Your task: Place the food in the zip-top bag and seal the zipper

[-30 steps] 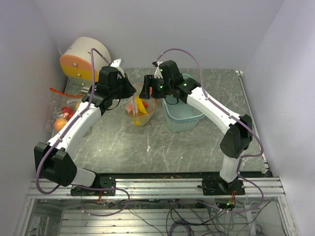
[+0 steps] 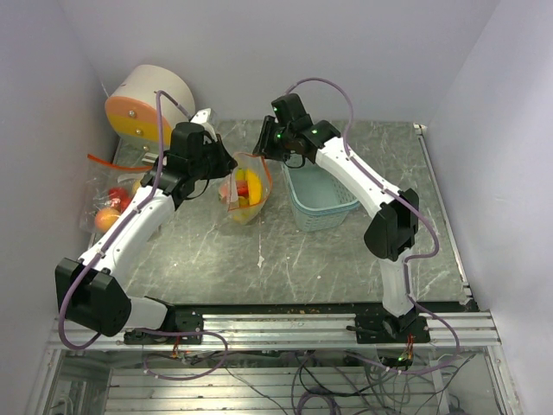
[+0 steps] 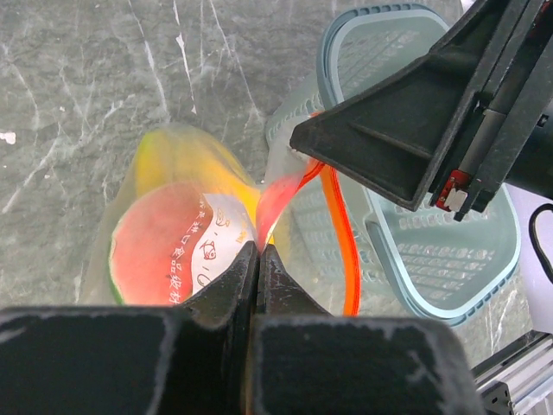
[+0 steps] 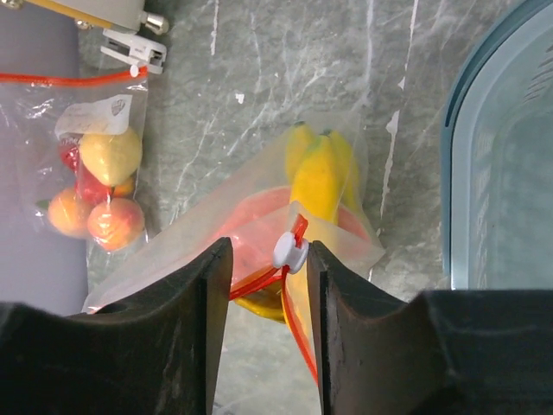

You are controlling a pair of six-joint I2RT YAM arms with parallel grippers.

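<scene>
A clear zip top bag (image 2: 244, 218) with orange zipper strips hangs open-mouthed near the back of the table. Inside it are a yellow banana bunch (image 4: 321, 186) and a red melon piece (image 3: 155, 242). My left gripper is shut on one edge of the bag's mouth. At the opposite end of the zipper, my right gripper is part open. Its fingers (image 4: 218, 285) stand on both sides of the white zipper slider (image 4: 291, 252), which lies nearer the right-hand finger; whether they touch it I cannot tell.
A pale green basket (image 2: 321, 212), empty as far as shows, stands just right of the bag. To the left lies another clear bag of fruit (image 2: 111, 207), below a cream and orange bread box (image 2: 151, 99). The front middle of the table is free.
My right gripper has moved back to the zipper's right end. The left arm has stayed almost still, holding the bag.
</scene>
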